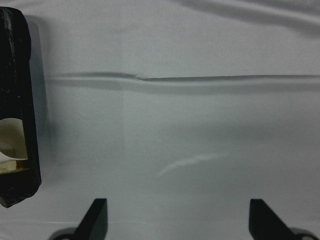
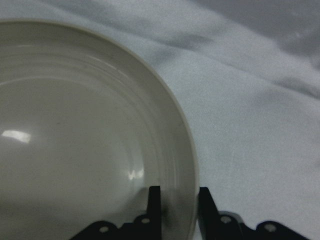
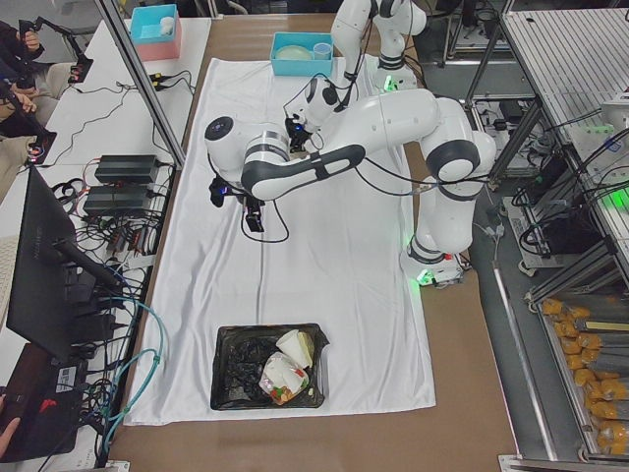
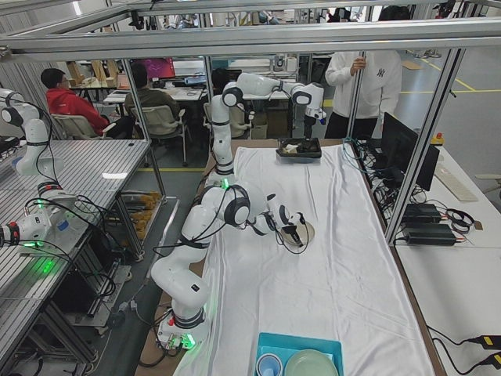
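Note:
A grey-beige plate (image 2: 75,125) lies on the white cloth; in the camera right view the plate (image 4: 307,235) is partly behind my right arm. My right gripper straddles the plate's rim, one finger inside and one outside; whether it has closed on the rim is unclear. My left gripper hangs over bare cloth with its fingers wide open and nothing between them. A black bin (image 1: 15,70) with cups or wrappers inside shows at the left edge of the left wrist view.
The black bin (image 3: 228,364) sits at one end of the cloth. A blue tray (image 4: 266,341) holding a green plate and a cup stands at the other end. The cloth between them is largely clear. A monitor and cables line the side.

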